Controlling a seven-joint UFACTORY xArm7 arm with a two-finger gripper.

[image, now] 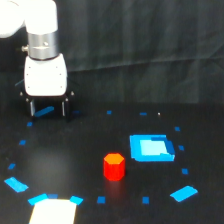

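Note:
A red hexagonal block (114, 167) stands on the dark table, near the middle of the lower part of the view. Behind it and to the right lies a small blue tray (136, 154) with a pale inside. High at the far left is my white gripper (48, 107), well away from both. Its two dark fingers are spread apart, and nothing shows between them.
A pale square object (53, 212) sits at the bottom left, partly cut off by the frame's edge. Blue tape pieces (183, 193) mark the dark table. Around the red block the table is clear.

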